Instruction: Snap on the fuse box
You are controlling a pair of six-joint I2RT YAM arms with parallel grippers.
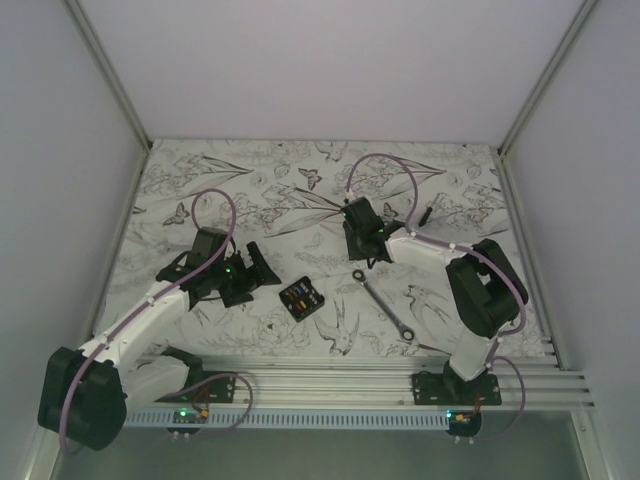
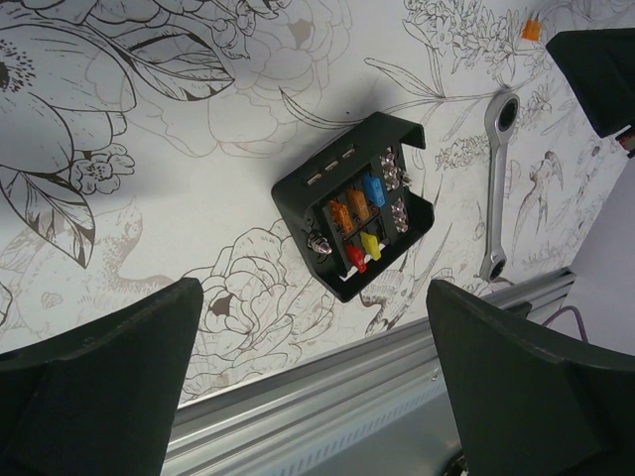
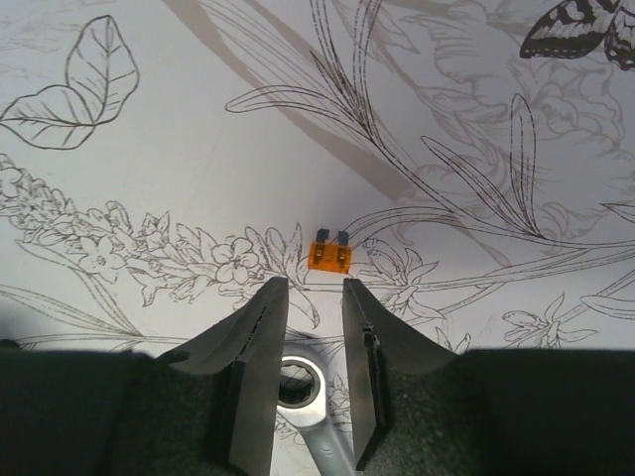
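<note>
The black fuse box (image 1: 301, 297) lies at bottom centre of the table, coloured fuses in its slots, right of my left gripper (image 1: 250, 270), which is open and empty; the box (image 2: 308, 174) is beyond its fingers in the left wrist view. An orange fuse (image 3: 329, 258) with two prongs lies loose on the table, just beyond the fingertips of my right gripper in the right wrist view. Those fingers stand close with a narrow gap; whether they grip anything is unclear.
A double-ended wrench (image 1: 384, 306) lies right of the box, partly beneath the right gripper in its wrist view. A dark slim object (image 1: 426, 216) lies behind the right arm. The back and left rear of the table are clear.
</note>
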